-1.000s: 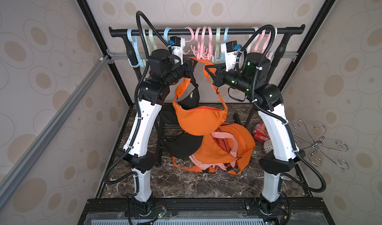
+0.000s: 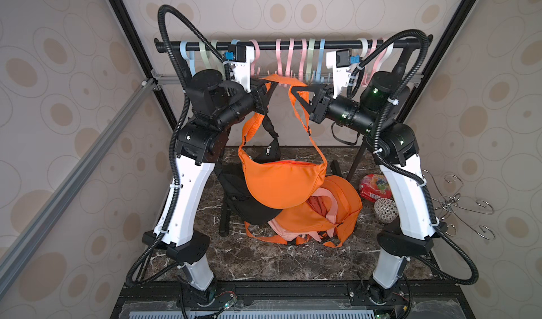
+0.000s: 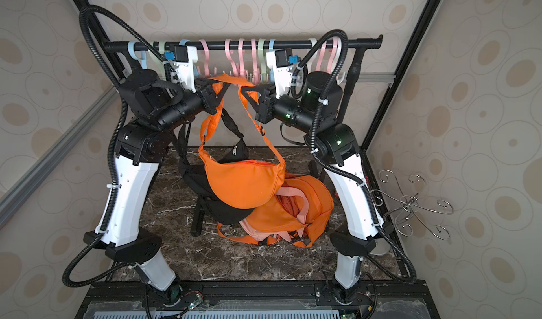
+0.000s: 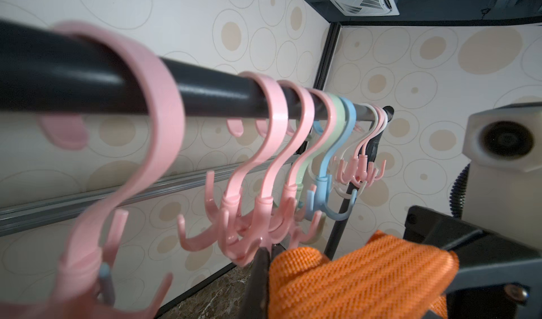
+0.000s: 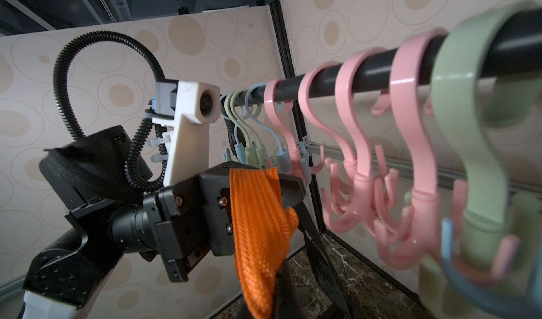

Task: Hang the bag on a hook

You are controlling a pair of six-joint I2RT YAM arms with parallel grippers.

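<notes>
An orange waist bag hangs from its strap, which is raised between both arms near the rod. My left gripper is shut on the strap's left side; in the left wrist view a fold of orange webbing covers its tips. My right gripper is shut on the strap's right side, where webbing crosses the right wrist view. The strap's top runs across the gap in front of the pink hooks. Whether it touches any prong cannot be told.
Pink, green and blue hangers line the black rod, crowded near the middle. A black bag lies behind the orange one, and an orange backpack rests on the floor. A wire rack stands at the right.
Both grippers have risen and spread slightly apart, and the bag has come up with them, looking larger. The pink hangers near the middle stand farther apart along the rod.
</notes>
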